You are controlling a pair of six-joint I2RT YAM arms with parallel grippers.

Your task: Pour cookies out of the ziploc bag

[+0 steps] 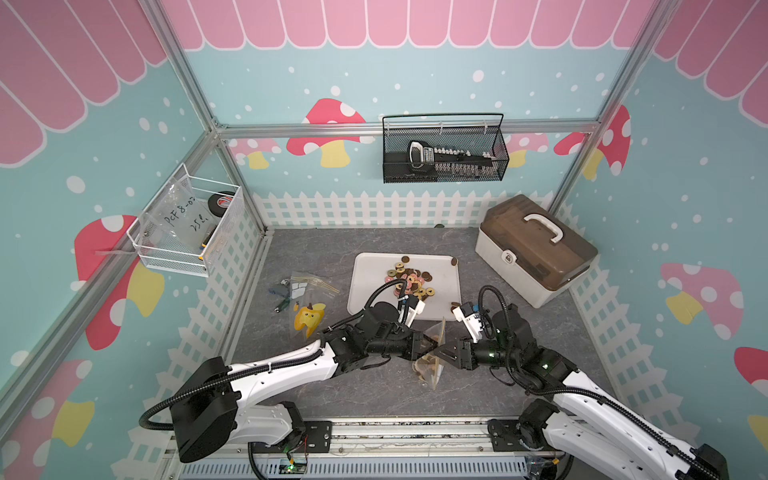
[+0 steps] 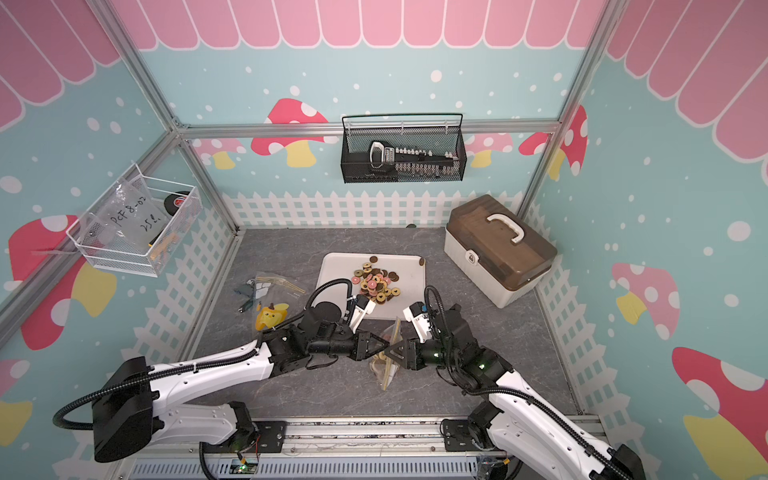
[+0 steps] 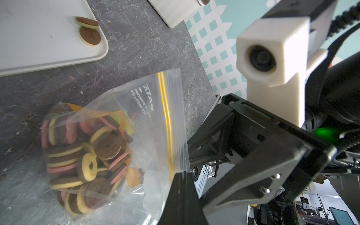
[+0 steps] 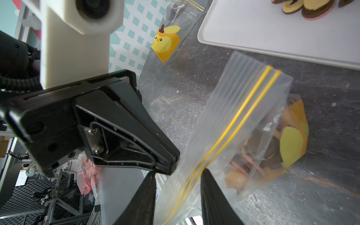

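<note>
A clear ziploc bag (image 3: 150,123), its lower part full of cookies (image 3: 90,165), hangs between the two grippers near the front of the table. In the left wrist view, my left gripper is shut on the bag's edge beside the yellow zip (image 3: 163,112). From the other side, my right gripper has its fingers (image 4: 217,198) parted, with the zip end of the bag (image 4: 225,131) running through the gap in the right wrist view. Whether both layers lie between them is unclear. Behind the arms stands a white tray (image 1: 364,276) with loose cookies (image 1: 412,280).
A flat bag (image 4: 181,22) with a yellow figure (image 1: 309,318) lies at the left. A brown-lidded box (image 1: 536,244) occupies the back right. Bare grey table (image 1: 512,392) shows around the front.
</note>
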